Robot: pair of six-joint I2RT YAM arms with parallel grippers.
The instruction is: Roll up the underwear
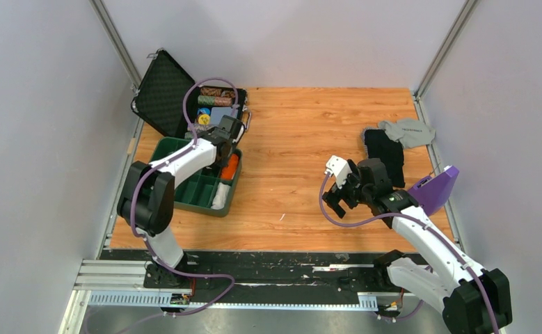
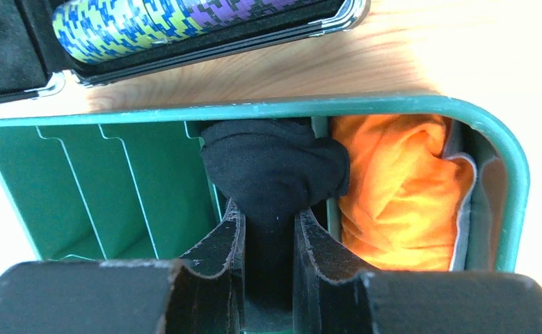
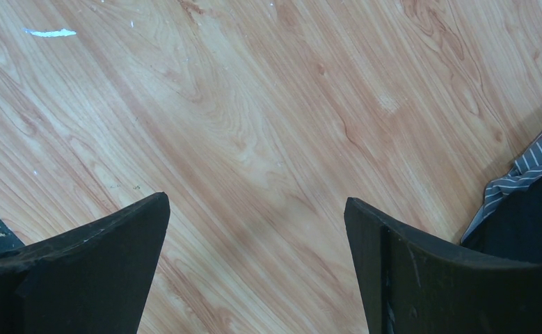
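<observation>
A dark rolled cloth (image 2: 275, 167) is in a compartment of the green organizer (image 1: 205, 209), between the fingers of my left gripper; whether they grip it firmly is hard to tell. An orange folded cloth (image 2: 400, 188) fills the compartment beside it, and a white cloth (image 1: 220, 196) lies in another. My right gripper is open over bare wood. To its right lie a black cloth (image 1: 386, 153) with striped lining and a grey cloth (image 1: 410, 132).
An open black case (image 1: 163, 90) holding patterned rolls stands behind the organizer. A purple object (image 1: 435, 188) is at the right edge, behind the right arm. The middle of the table is clear.
</observation>
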